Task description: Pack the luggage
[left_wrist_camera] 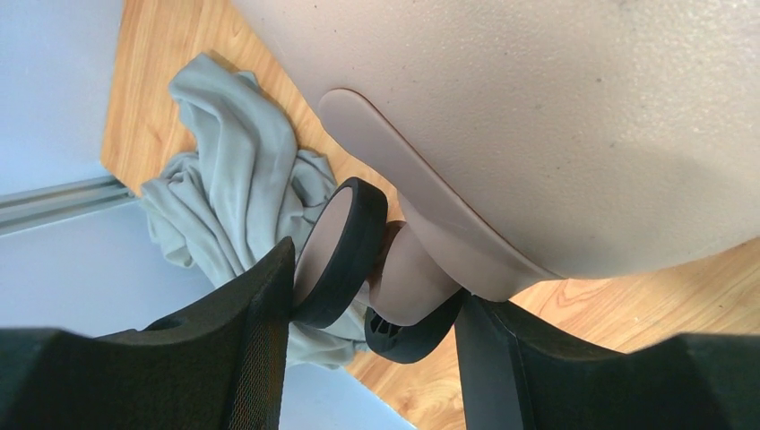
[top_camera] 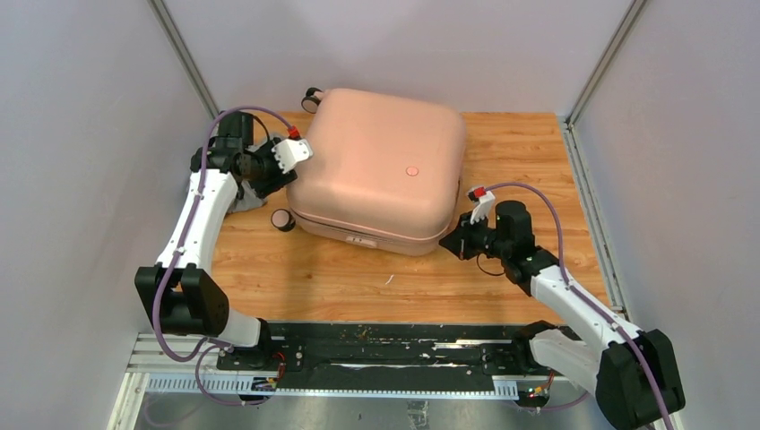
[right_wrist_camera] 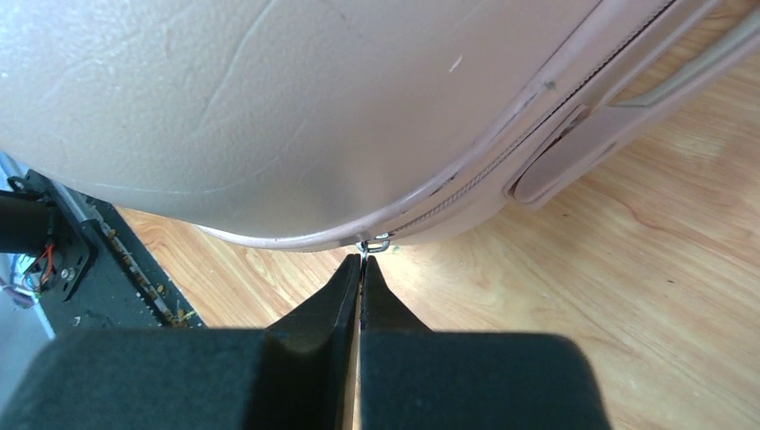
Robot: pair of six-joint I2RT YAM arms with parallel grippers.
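The closed pink suitcase [top_camera: 376,161] lies on its side on the wooden floor. In the left wrist view my left gripper is part open around a double wheel [left_wrist_camera: 332,251] at the suitcase's corner, its fingers at either side; whether it grips is unclear. My right gripper is shut at the lower corner of the suitcase, its tips at a small metal zipper pull [right_wrist_camera: 375,244], which appears caught at the very tips. A zipper runs from there along the edge toward the side handle [right_wrist_camera: 574,152].
A grey cloth [left_wrist_camera: 233,170] lies crumpled at the left, behind my left arm. Bare wood [top_camera: 502,152] shows right of the suitcase and in front of it. Walls enclose the back and sides.
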